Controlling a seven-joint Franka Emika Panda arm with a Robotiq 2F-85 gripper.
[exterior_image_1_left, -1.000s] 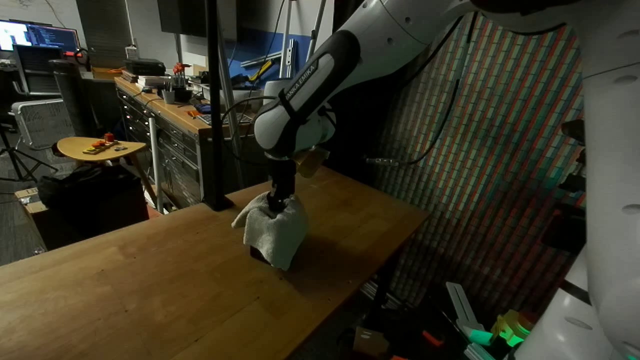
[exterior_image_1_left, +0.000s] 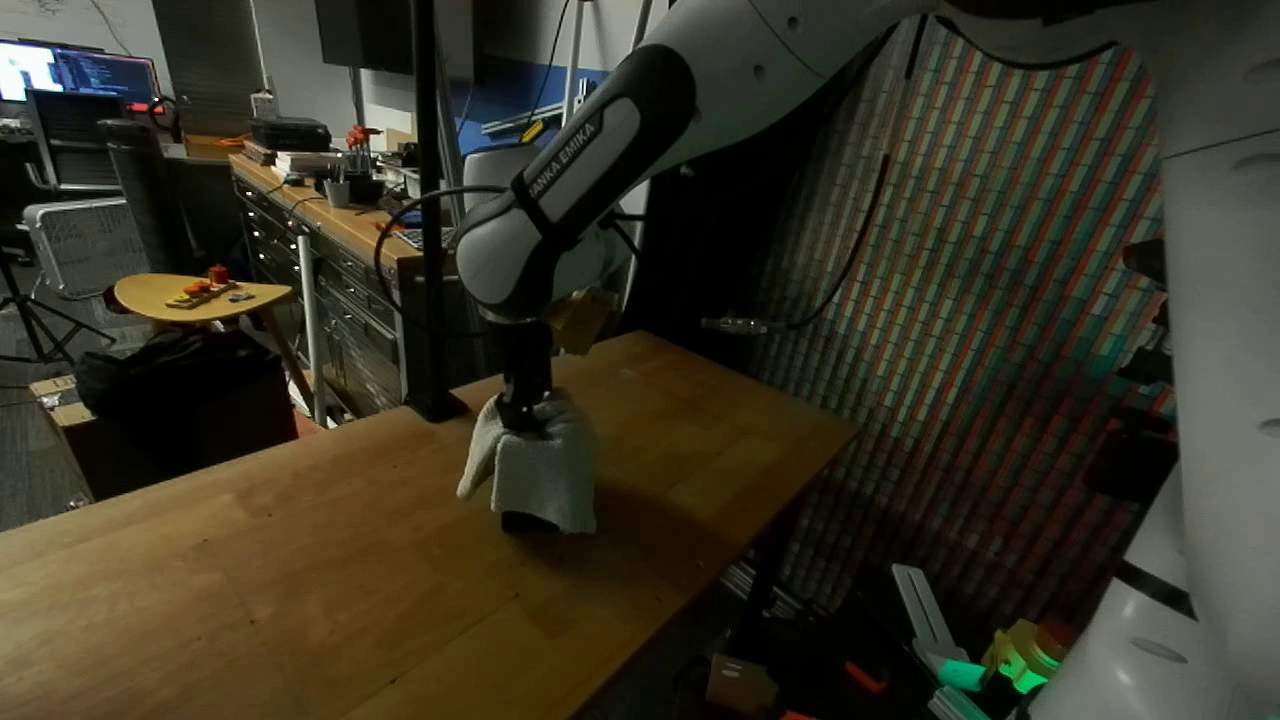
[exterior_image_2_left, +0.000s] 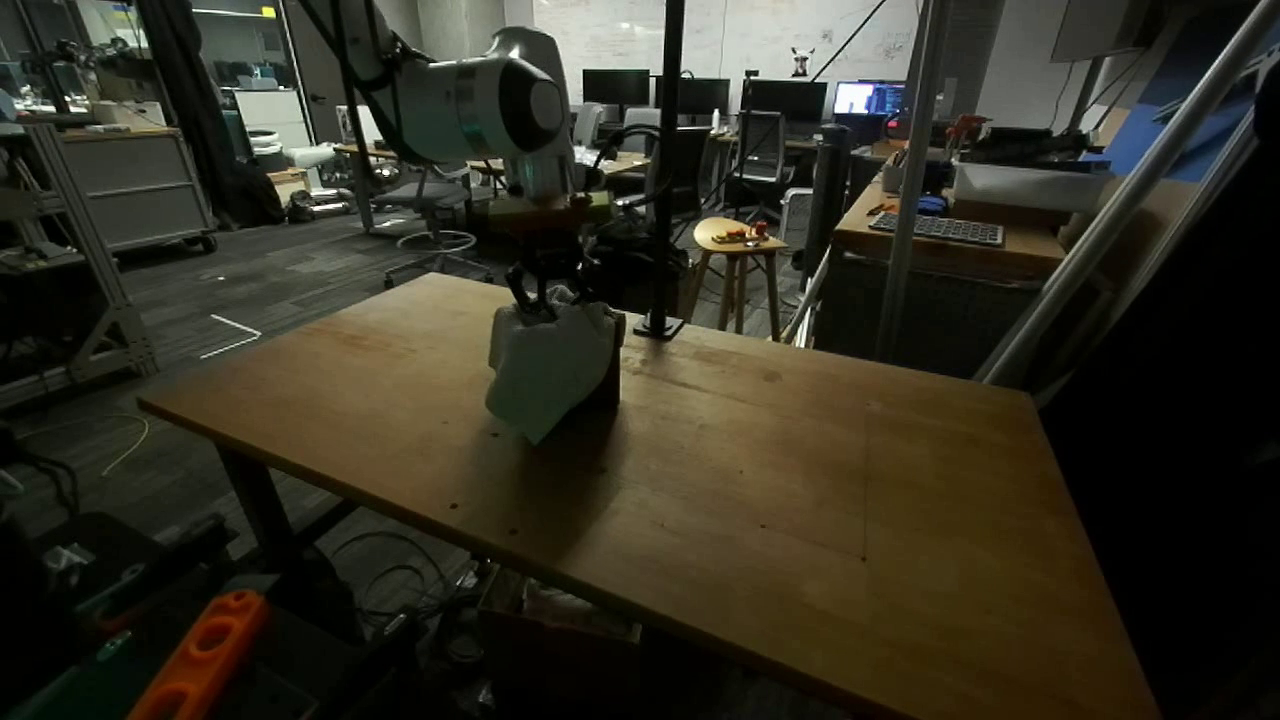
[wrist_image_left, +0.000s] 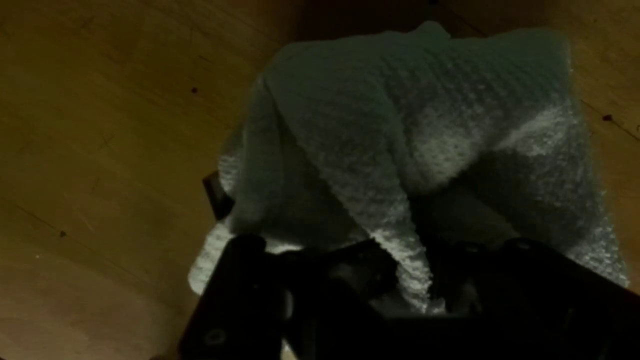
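A pale towel-like cloth (exterior_image_1_left: 546, 468) hangs in folds over a dark block-like object (exterior_image_1_left: 528, 523) on the wooden table. Most of that object is covered; an edge of it (exterior_image_2_left: 619, 372) shows beside the cloth (exterior_image_2_left: 546, 366) in exterior view 2. My gripper (exterior_image_1_left: 522, 416) points down into the top of the cloth and is shut, with cloth bunched at its fingertips. From the wrist, a fold of the cloth (wrist_image_left: 366, 156) runs in among the dark fingers, while a dark corner (wrist_image_left: 217, 195) peeks out at its left. Shadow hides the exact pinch.
Bare tabletop (exterior_image_1_left: 240, 564) surrounds the covered object. A black upright post (exterior_image_2_left: 667, 180) stands at the table's edge near the arm. Beyond the table are a small stool (exterior_image_1_left: 204, 296) and a workbench with tools.
The arm and gripper have shifted left in exterior view 1. The cloth's top has moved with the gripper and its folds hang differently over the dark object.
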